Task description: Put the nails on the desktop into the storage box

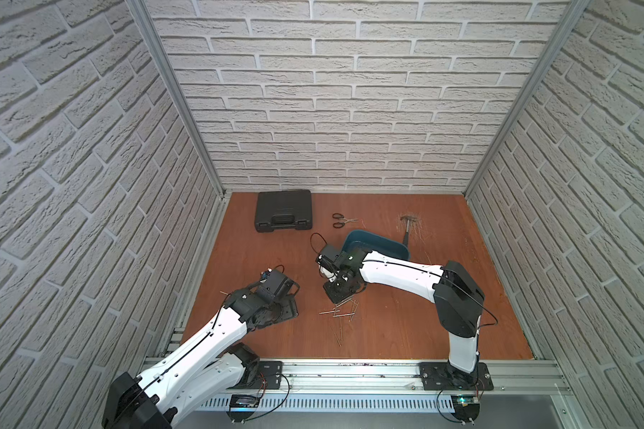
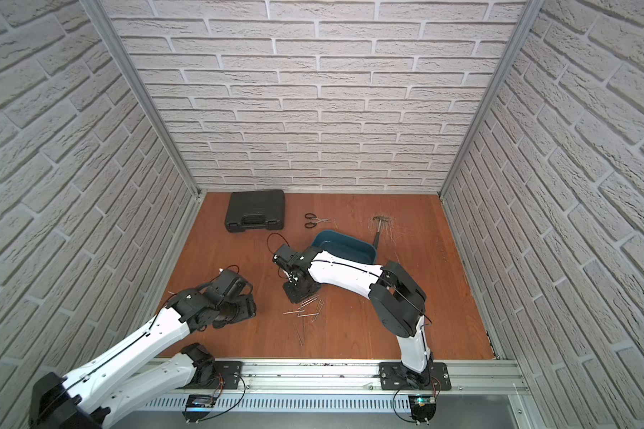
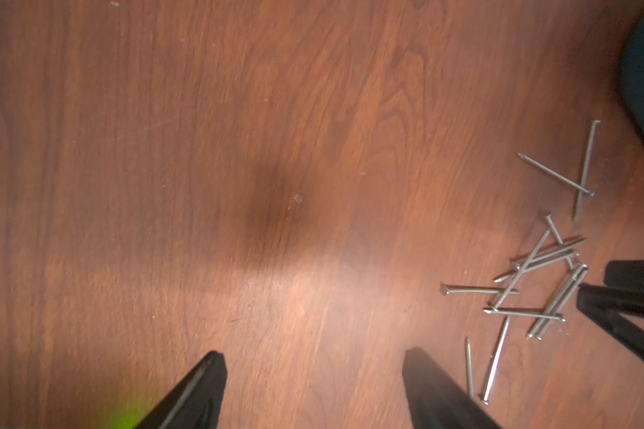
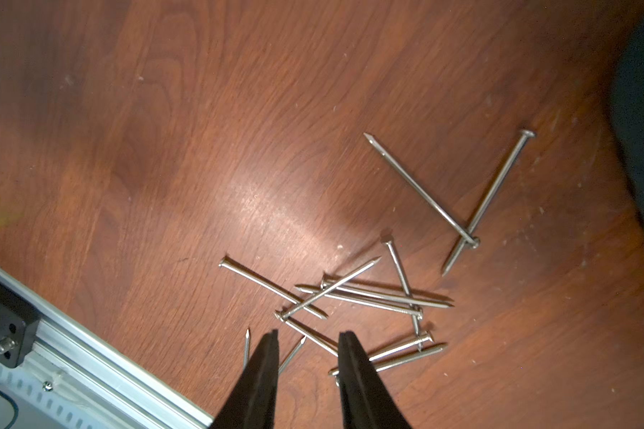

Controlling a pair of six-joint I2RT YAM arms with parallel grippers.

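Observation:
Several loose nails (image 4: 422, 191) lie on the brown desktop, most in a crossed heap (image 3: 526, 313), with two crossing apart from it. The dark blue storage box (image 1: 375, 244) is behind the right arm, partly covered by it. In the right wrist view my right gripper is just over the heap's near side, its fingers a narrow distance apart. Nails show in and behind that gap; whether one is gripped cannot be told. Left of the nails, my left gripper is open over bare wood, nothing between its fingers.
At the back stand a black case (image 1: 284, 210), scissors (image 1: 342, 220) and a hammer (image 1: 407, 227) with thin pieces around its head. A metal rail (image 1: 336, 369) borders the desk's front. Clear wood lies between the left gripper and the nails.

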